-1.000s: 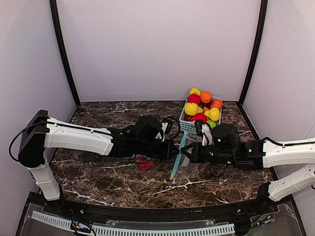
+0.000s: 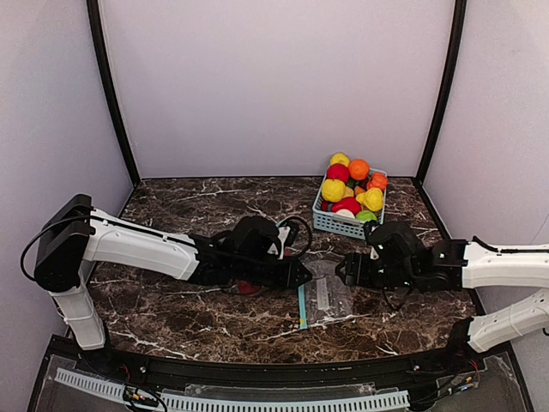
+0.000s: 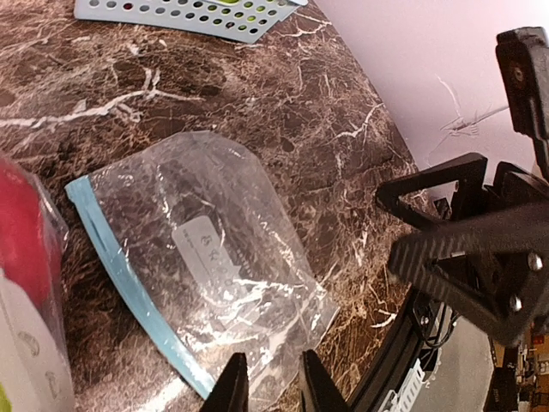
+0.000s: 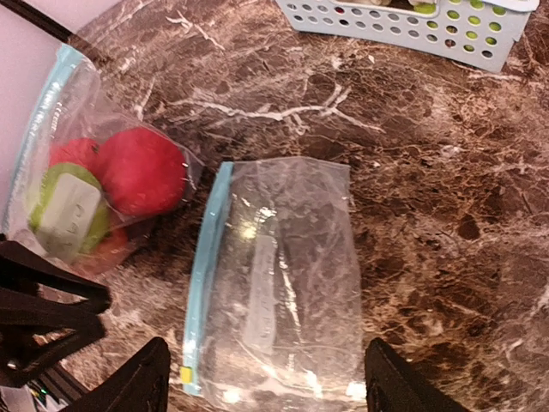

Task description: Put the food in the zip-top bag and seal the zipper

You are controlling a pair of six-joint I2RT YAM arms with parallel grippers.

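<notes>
An empty clear zip bag (image 2: 330, 300) with a blue zipper strip lies flat on the table between both grippers, clear in the left wrist view (image 3: 214, 249) and right wrist view (image 4: 292, 283). My left gripper (image 2: 298, 273) is above the bag's left side, its fingers parted with nothing between. My right gripper (image 2: 347, 270) is above the bag's right side, also open and empty. A second bag (image 4: 103, 180) holding red and green food lies left of the empty one, mostly hidden by the left arm in the top view.
A light-blue basket (image 2: 339, 223) full of toy fruit and vegetables stands behind the bag. Dark marble table (image 2: 171, 326) is clear at the front left and to the right of the bag.
The empty bag, earlier held up at its blue strip between the grippers, now lies lower and flatter, shifted toward the front. Both grippers have moved slightly apart and down.
</notes>
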